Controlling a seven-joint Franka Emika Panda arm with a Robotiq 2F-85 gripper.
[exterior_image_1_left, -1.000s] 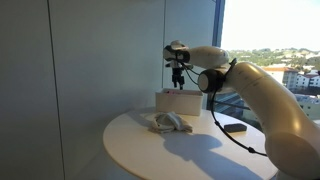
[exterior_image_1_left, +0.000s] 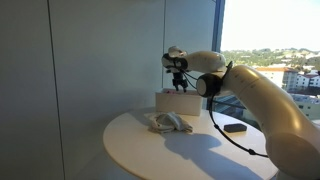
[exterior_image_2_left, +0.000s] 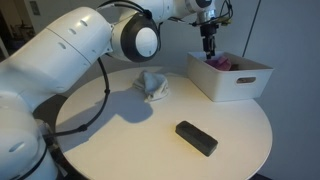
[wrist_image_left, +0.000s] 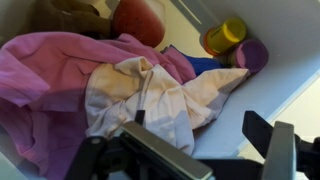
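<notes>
My gripper is open, its fingers pointing down over a white box (exterior_image_2_left: 239, 89) at the back of the round table. Nothing is visible between the fingers. Inside the box, the wrist view shows a pink cloth (wrist_image_left: 58, 75) and a cream cloth (wrist_image_left: 150, 97) lying crumpled together. Behind them are a red object (wrist_image_left: 140, 20), a yellow-topped container (wrist_image_left: 226, 34) and a purple one (wrist_image_left: 251, 55) beside it. The second exterior view shows the gripper (exterior_image_2_left: 209, 46) near the box's rim; whether it touches any cloth cannot be told.
A light grey-beige cloth (exterior_image_2_left: 152, 84) lies crumpled on the white table (exterior_image_2_left: 120, 140), outside the box. Nearer the edge is a dark oblong case (exterior_image_2_left: 196, 138). Bare tabletop separates these two. The box walls stand close around the gripper.
My gripper has come down a little toward the box. The cloth on the table, the dark case and the box have stayed where they were.
</notes>
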